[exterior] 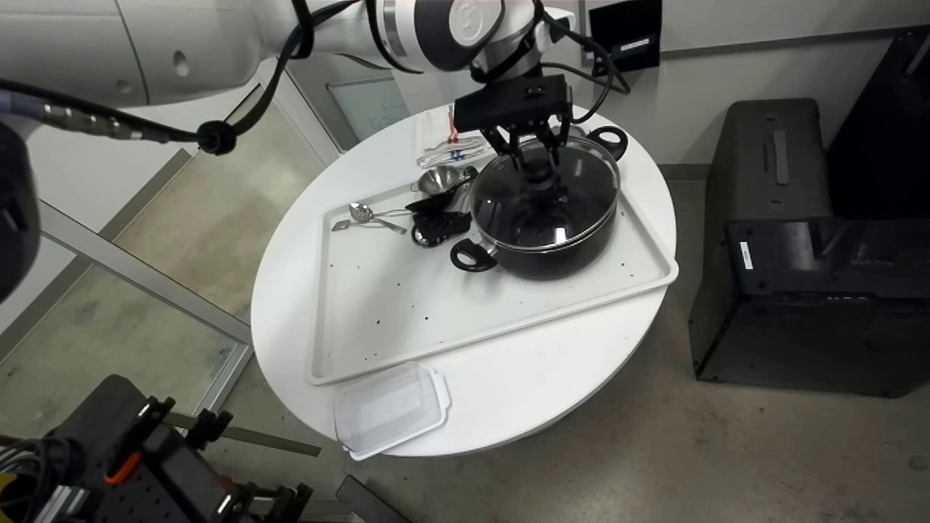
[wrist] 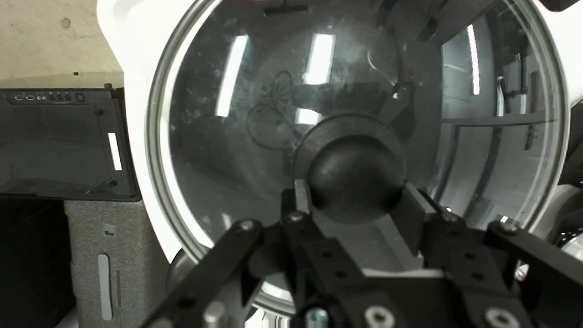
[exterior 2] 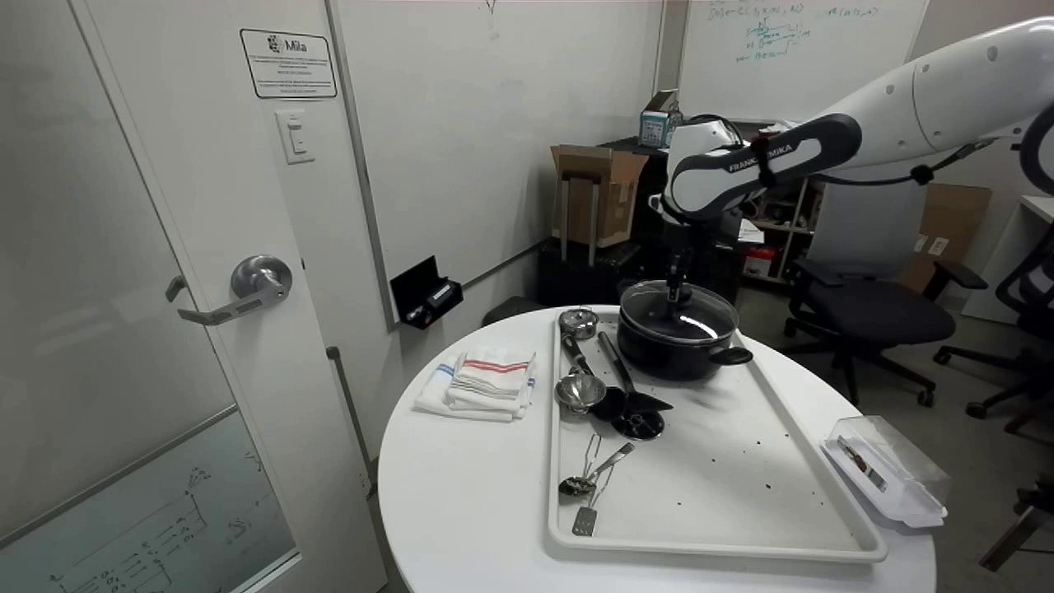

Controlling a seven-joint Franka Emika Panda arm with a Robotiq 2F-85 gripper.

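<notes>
A black pot [exterior: 551, 266] with a dark handle on either side stands on the white tray, under a glass lid [exterior: 503, 201] with a metal rim. In the wrist view, the lid's round black knob [wrist: 355, 177] sits between the two fingers of my gripper, which is shut on it. From the side, the gripper [exterior 2: 677, 282] points straight down over the lid [exterior 2: 713, 315]. The lid rests on the pot, with no clear gap along its rim.
Beside the pot on the tray [exterior: 366, 353] lie black utensils [exterior: 442, 228], a steel strainer [exterior: 438, 180] and small metal utensils [exterior: 362, 212]. Folded cloths [exterior 2: 484, 380] and a clear-lidded container [exterior: 390, 408] lie outside it. The tray's near part is bare.
</notes>
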